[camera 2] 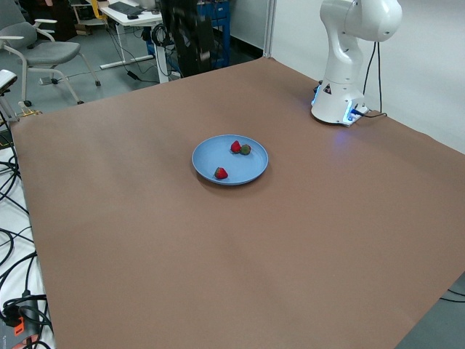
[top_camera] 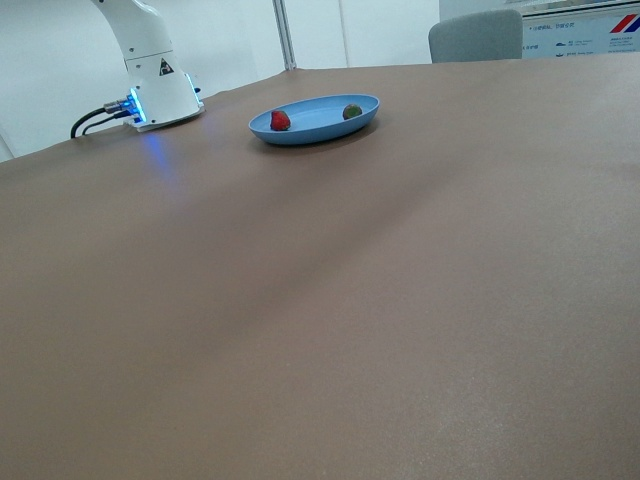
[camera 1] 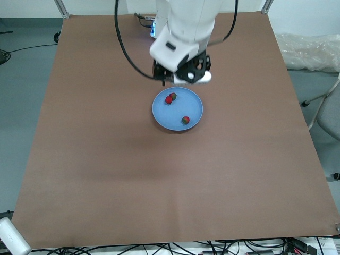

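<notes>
The arm's gripper [camera 1: 186,74], a white housing with black fittings, hangs high over the table just beyond a blue plate [camera 1: 175,114] in the camera left view; its fingers are hard to make out. Three strawberries rest on the plate: a pair [camera 1: 170,98] toward the back and a single one [camera 1: 185,120] toward the front. In the right view the plate [camera 2: 229,171] shows the same berries, with part of the black gripper in frame at the top edge. In the top view the plate [top_camera: 316,118] carries red and green berries, and no gripper shows.
The brown table [camera 1: 175,180] is clear around the plate. The arm's base [camera 2: 334,105] stands at the table's edge by a white wall. Cables and equipment run along the opposite edge, and a grey chair [camera 1: 329,111] stands beside the table.
</notes>
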